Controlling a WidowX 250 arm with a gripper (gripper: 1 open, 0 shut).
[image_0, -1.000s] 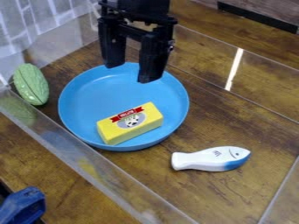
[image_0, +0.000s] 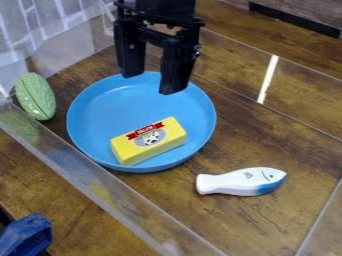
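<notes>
The black gripper (image_0: 154, 62) hangs over the back of a round blue plate (image_0: 99, 110), its two fingers spread apart with nothing seen between them. A yellow butter box (image_0: 146, 141) with a red label lies on the plate, toward its front, below and apart from the gripper.
A white and blue fish (image_0: 239, 182) lies on the wooden floor to the right of the plate. A green ridged object (image_0: 35, 96) sits at the left, and a dark blue object (image_0: 23, 234) at the lower left. Transparent walls edge the area. The right side has bare wood.
</notes>
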